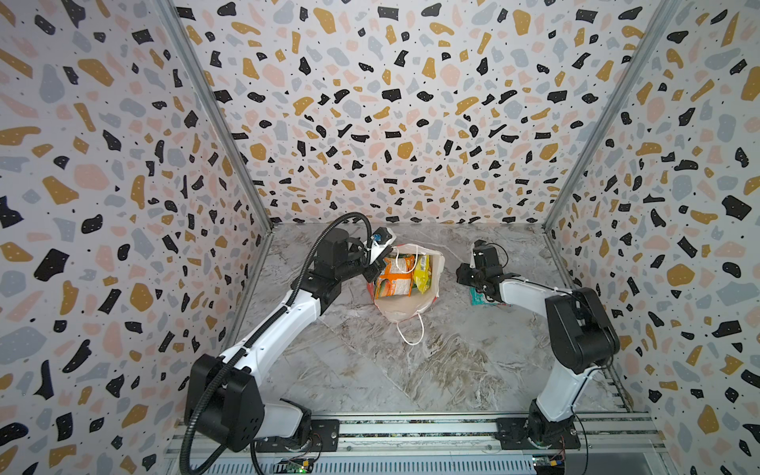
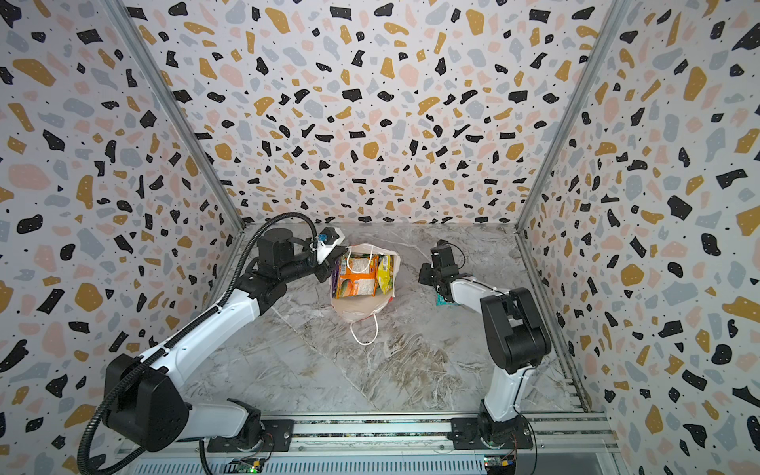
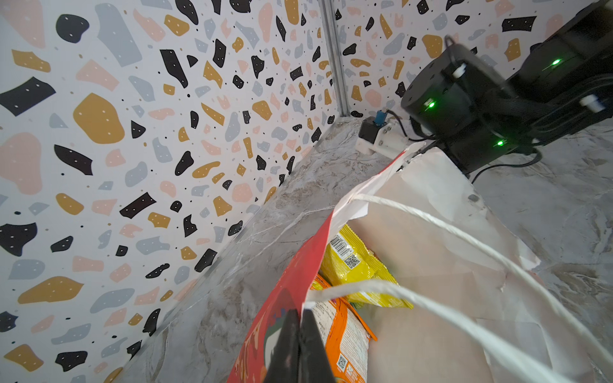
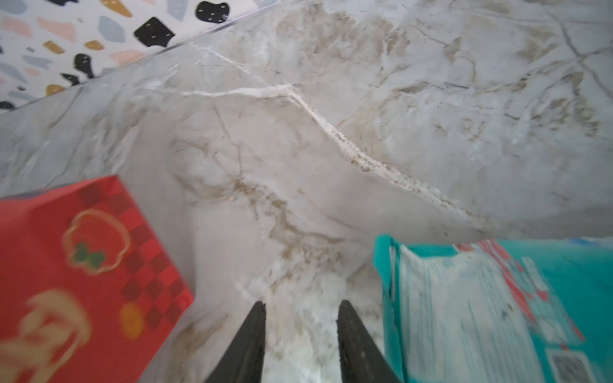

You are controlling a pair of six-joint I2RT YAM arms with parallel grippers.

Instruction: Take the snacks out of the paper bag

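Note:
The paper bag point(image 1: 405, 310) lies open mid-table, holding an orange snack pack point(image 1: 396, 269) and a yellow one point(image 1: 422, 273). My left gripper is shut at the bag's upper left edge, beside the white handles; I cannot see anything held between its fingers. My right gripper is open and empty, to the right of the bag's red side point(image 4: 108, 281). A teal snack pack point(image 4: 491, 300) lies on the table just beside it, partly hidden by the right arm in both top views.
The marble table point(image 1: 459, 356) is clear in front of the bag and at the back right. Patterned walls point(image 1: 396, 118) with metal rails close it in at the back and sides.

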